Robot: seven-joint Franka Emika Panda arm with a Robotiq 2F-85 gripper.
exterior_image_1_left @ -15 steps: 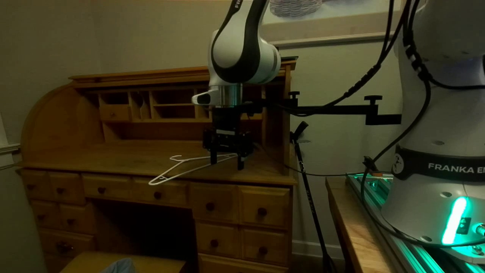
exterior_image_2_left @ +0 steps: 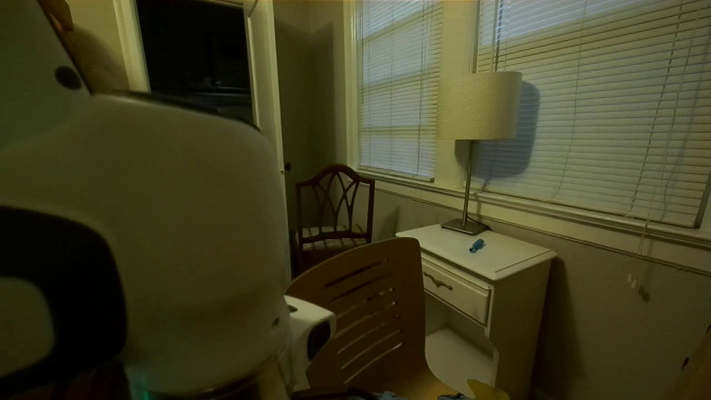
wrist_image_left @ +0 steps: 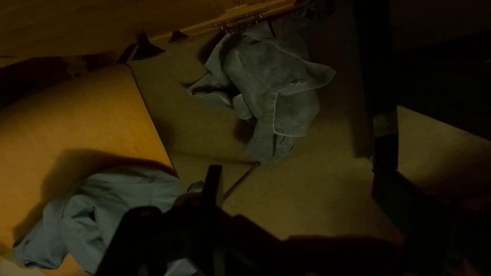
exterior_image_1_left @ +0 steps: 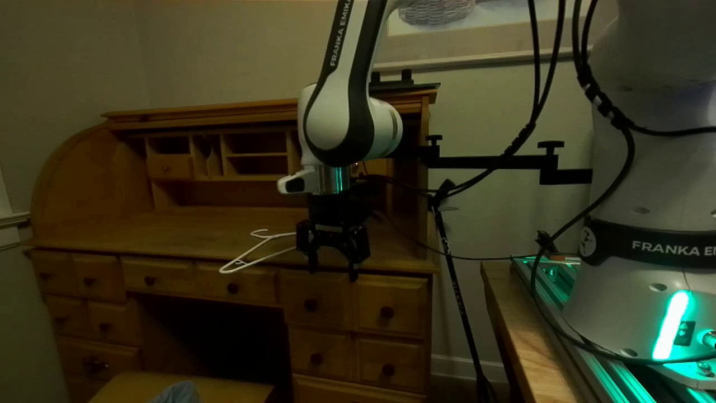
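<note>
My gripper (exterior_image_1_left: 333, 270) hangs before the front edge of the roll-top desk, its fingers spread with nothing between them. A white hanger (exterior_image_1_left: 245, 262) lies on the desktop, its left corner at the front edge; the gripper hides its right part. In the wrist view, a grey cloth (wrist_image_left: 271, 82) lies crumpled on the floor beyond the dark fingers (wrist_image_left: 213, 186). A second, blue-grey cloth (wrist_image_left: 115, 197) rests on a wooden chair seat (wrist_image_left: 87, 115) at the left. That cloth's top also peeks in at the bottom of exterior view 1.
The wooden desk (exterior_image_1_left: 168, 228) stands behind the gripper, with drawers below. A thin black pole (exterior_image_1_left: 456, 289) stands to its right. In exterior view 2, a slatted chair back (exterior_image_2_left: 373, 286) stands by a white nightstand (exterior_image_2_left: 520, 256) with a lamp (exterior_image_2_left: 480, 106) and a small blue object (exterior_image_2_left: 477, 245).
The arm has come down and slightly left. My gripper now sits lower, its fingertips below the desktop's front edge in view, and covers the hanger's right end, which showed before.
</note>
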